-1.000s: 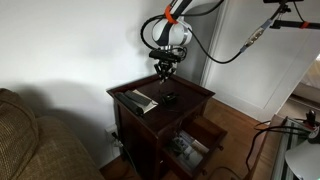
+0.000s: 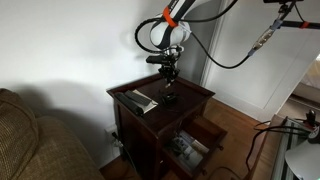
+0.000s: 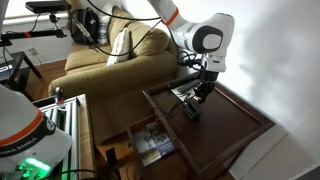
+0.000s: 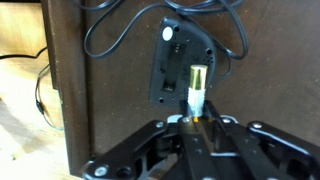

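A small battery-like cylinder (image 4: pixel 197 92), pale with a gold end, stands out from my gripper in the wrist view; the fingers are shut on it. Under it lies a black device (image 4: pixel 168 78) on the dark cabinet top, an open slot showing in its face and a black cable at one end. The cylinder overlaps the device in this view, and whether they touch cannot be told. From outside, the gripper (image 2: pixel 169 76) hangs close over the device (image 2: pixel 170 98). The second exterior view also has the device (image 3: pixel 191 110) just below the gripper.
An open drawer (image 2: pixel 187 152) with assorted items sticks out from the cabinet front. A dark flat object and a pale one (image 2: pixel 142 101) lie left of the device. Loose cable (image 4: pixel 105 45) loops over the cabinet top; its right part (image 3: pixel 235 125) is clear.
My gripper has shifted slightly right and lower over the cabinet top. The device and the drawer stay where they were.
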